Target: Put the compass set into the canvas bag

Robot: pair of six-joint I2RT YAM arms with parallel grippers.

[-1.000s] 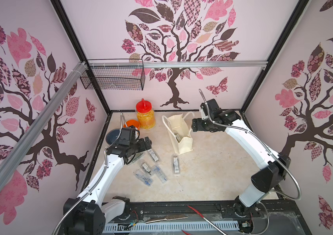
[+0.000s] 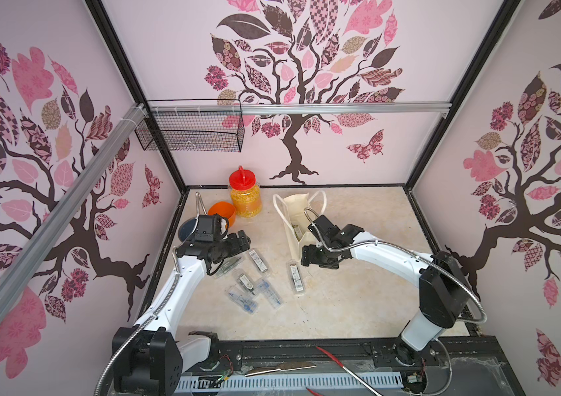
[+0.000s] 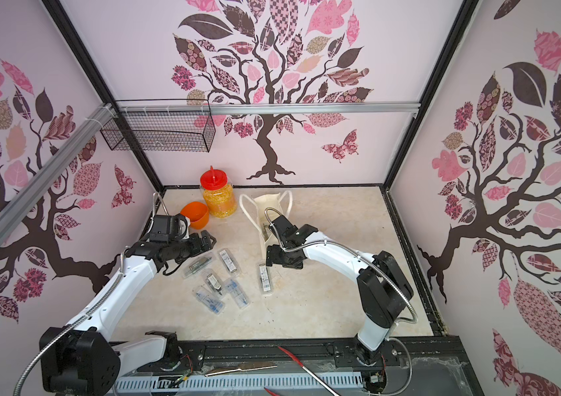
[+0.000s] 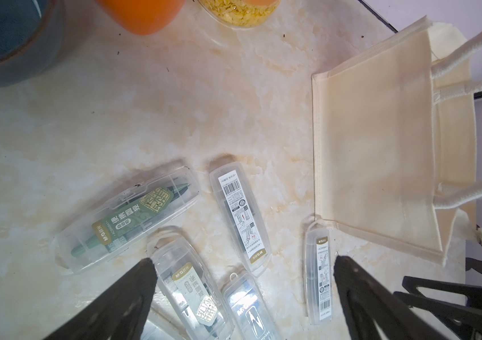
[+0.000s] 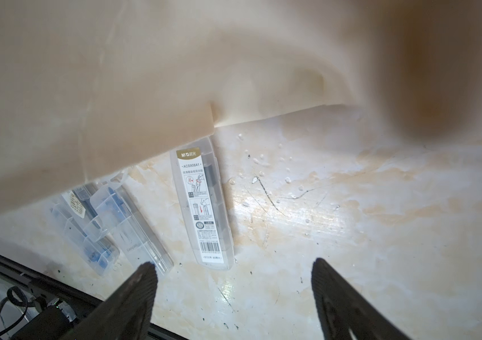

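The cream canvas bag (image 2: 298, 214) stands upright with its mouth open; a labelled case (image 2: 298, 231) lies inside. Just in front of it, a clear plastic case with a white barcode label (image 5: 200, 206) lies flat on the table. Several similar cases lie to the left, one with a green label (image 4: 133, 214), another with a white barcode label (image 4: 241, 212). Which of them are compass sets I cannot tell for sure. My right gripper is open above the table, by the bag's front and near the labelled case. My left gripper hangs open over the left cases, holding nothing.
Behind my left gripper stand a dark blue bowl (image 4: 8, 45), an orange bowl (image 2: 222, 211) and a red-lidded jar (image 2: 246, 194). Two cases with blue contents (image 2: 242, 299) lie toward the front left. On the right the tabletop (image 2: 372, 290) is clear.
My right arm has come forward and left, from the bag's right side to its front, lowering as it went. My left gripper has shifted slightly left. The bag's front and the case before it have shifted slightly; the other cases look unmoved.
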